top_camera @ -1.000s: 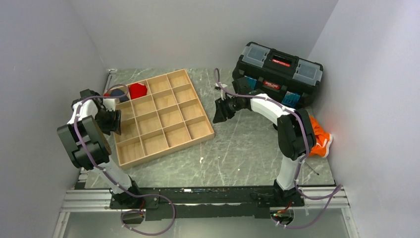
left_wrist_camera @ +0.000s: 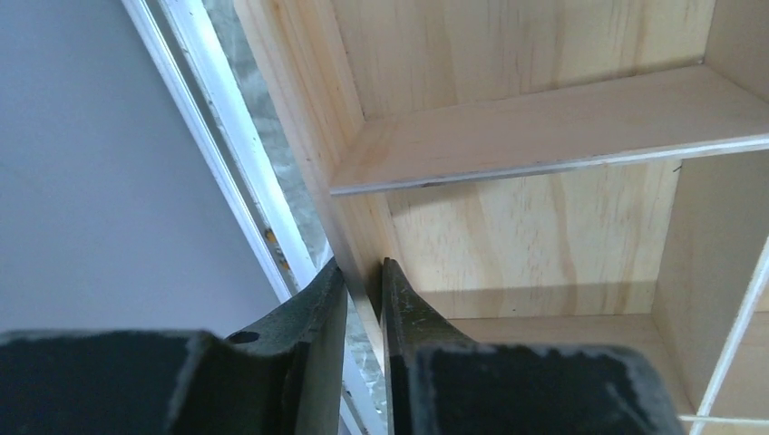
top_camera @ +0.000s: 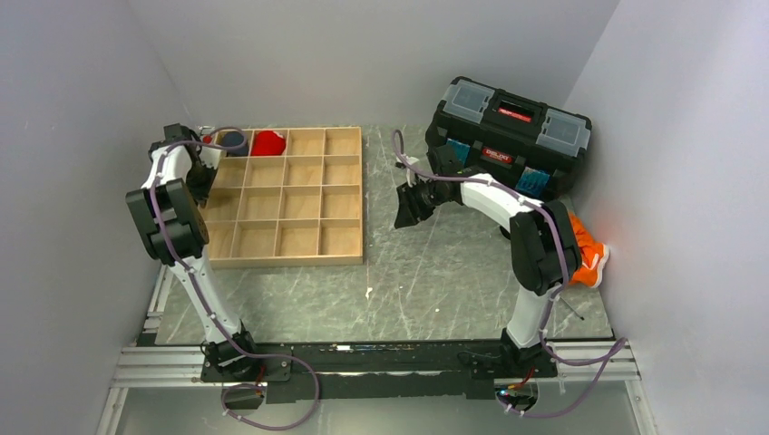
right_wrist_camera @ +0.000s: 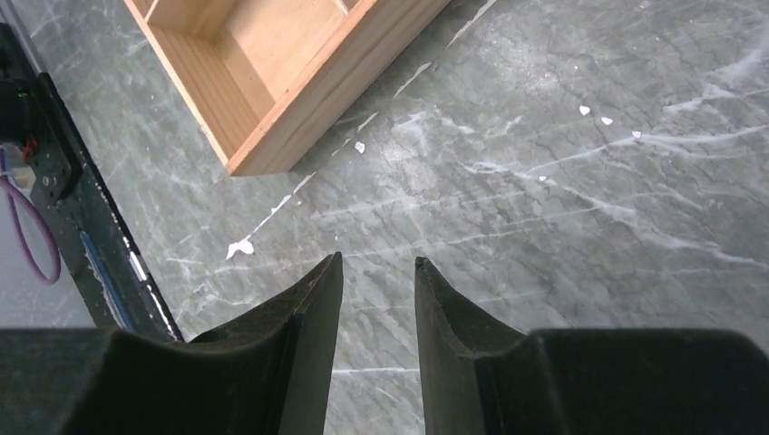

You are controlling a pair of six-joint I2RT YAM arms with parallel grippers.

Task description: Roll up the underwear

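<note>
A wooden grid organizer (top_camera: 324,263) fills the left half of the worktop, with a dark rolled cloth (top_camera: 233,142) and a red cloth (top_camera: 268,142) in its back compartments. In the left wrist view my left gripper is shut on the organizer's left wall (left_wrist_camera: 304,118). My right gripper hangs over bare marble right of the organizer, its fingers apart with nothing between them.
A black toolbox (top_camera: 508,136) stands at the back right. An orange item (top_camera: 588,254) lies at the right edge. The worktop (top_camera: 435,290) is clear between organizer and right arm. Walls surround the back and sides.
The organizer has swung from tilted to nearly square with the worktop, its front right corner moving left and forward. My left gripper has moved toward the back. The right arm is nearly still.
</note>
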